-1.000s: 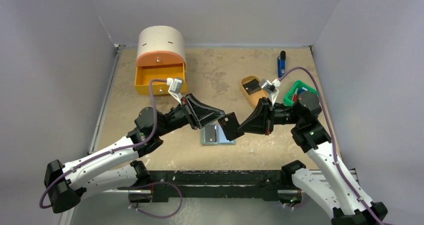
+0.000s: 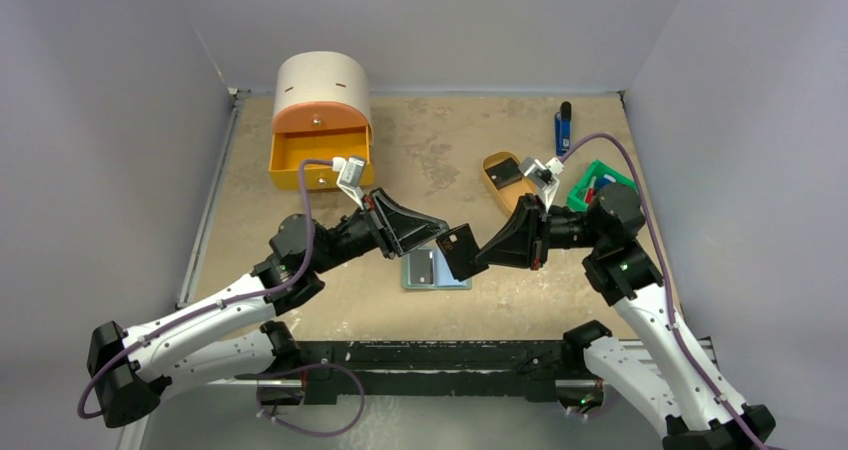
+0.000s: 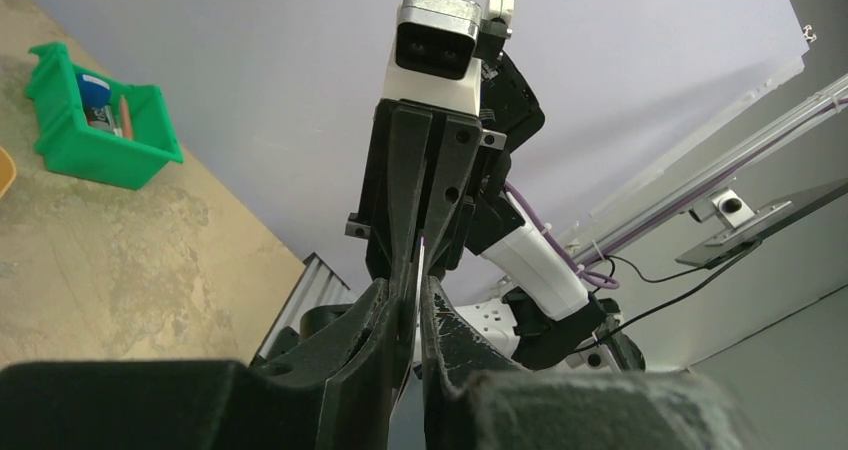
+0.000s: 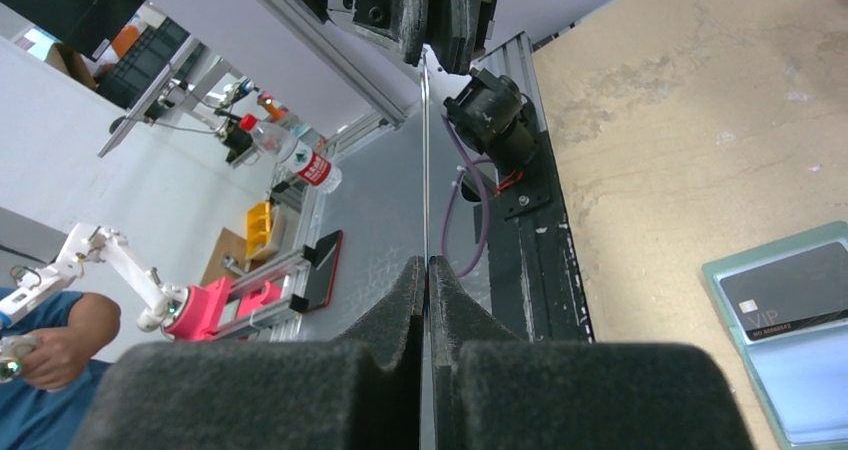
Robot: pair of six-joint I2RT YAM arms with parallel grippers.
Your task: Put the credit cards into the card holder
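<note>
A black card (image 2: pixel 461 252) is held up in the air between the two arms, with my right gripper (image 2: pixel 480 260) shut on one end. The right wrist view shows this card (image 4: pixel 426 170) edge-on, rising from between the right fingers. At its other end is my left gripper (image 2: pixel 446 227); in the left wrist view its fingertips stand slightly apart with the card's edge (image 3: pixel 420 295) in the narrow gap. Below lies the green-rimmed card holder (image 4: pixel 815 375), a dark VIP card (image 4: pixel 795 290) in one half and the other half pale blue.
Another black card (image 2: pixel 505 172) rests in an orange tray (image 2: pixel 489 161), partly behind the right arm. Also at right are a green bin (image 2: pixel 577 196) and a blue tool (image 2: pixel 563 130). A drawer box (image 2: pixel 321 80) stands open at back left.
</note>
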